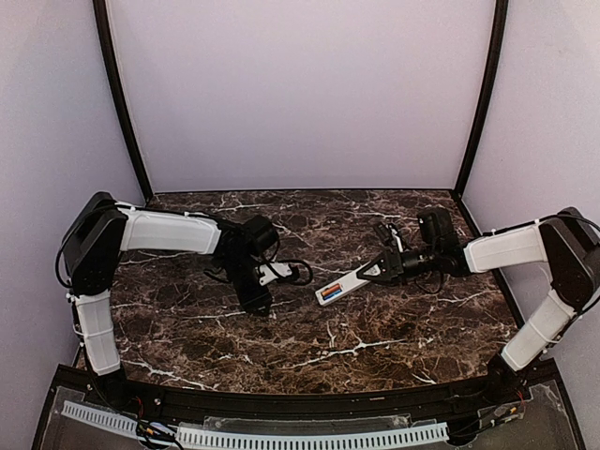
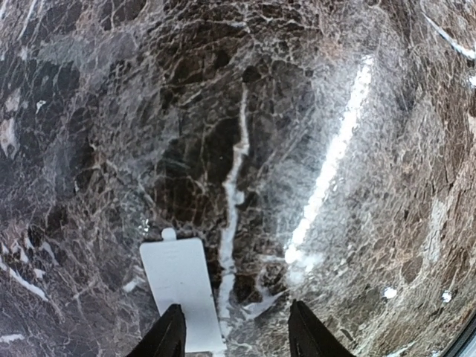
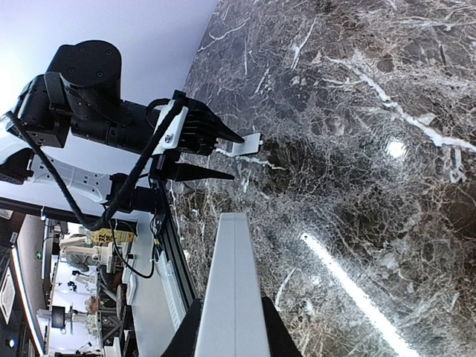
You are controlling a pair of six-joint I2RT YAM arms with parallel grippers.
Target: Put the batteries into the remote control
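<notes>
My right gripper is shut on the white remote control, holding it above the table; the top view shows its compartment with the coloured batteries in it. My left gripper is low over the table, its fingers apart with nothing seen held. Below it lies a white flat plate, apparently the battery cover, with a small tab at one end; the left finger overlaps it in the left wrist view.
The marble table is clear around both arms. Walls stand at the back and both sides, and a dark frame edge runs along the front.
</notes>
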